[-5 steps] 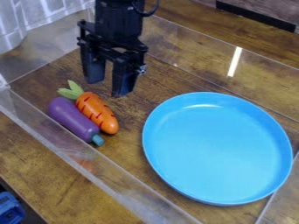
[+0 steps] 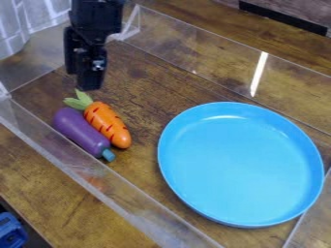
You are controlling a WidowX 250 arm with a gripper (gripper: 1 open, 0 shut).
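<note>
My gripper hangs at the upper left of the camera view, above and behind two toy vegetables; whether its fingers are open or shut is unclear. An orange carrot with green leaves lies on the wooden surface below it. Just left of the carrot lies a purple eggplant-like toy, angled toward the lower right.
A large blue plate fills the lower right. Clear plastic walls run along the left and near sides. The wood at the upper middle is bare. A blue object shows at the lower left corner.
My gripper has moved a little further left at the upper left. The vegetables and plate have not moved.
</note>
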